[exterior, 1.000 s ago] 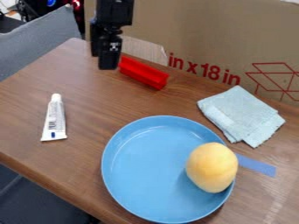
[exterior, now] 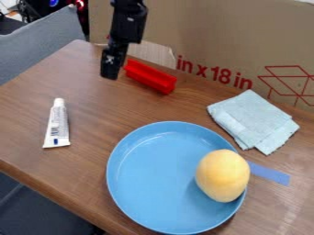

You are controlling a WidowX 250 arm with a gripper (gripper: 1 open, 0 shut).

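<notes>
My black gripper [exterior: 117,64] hangs at the top of the camera view, fingers pointing down, just left of a red block [exterior: 151,77] on the wooden table. It looks open, with nothing visible between its fingers. A white tube [exterior: 57,125] lies at the left, a blue plate [exterior: 147,188] at the front holds a round yellow object [exterior: 222,174], and a folded pale cloth [exterior: 252,121] lies at the right.
A cardboard box [exterior: 221,41] stands along the back of the table. A blue strip lies right of the plate. The table's middle is clear, and its left edge borders a grey surface [exterior: 31,55].
The gripper has moved slightly down and rightward toward the red block since about a second ago. The objects on the table have not moved.
</notes>
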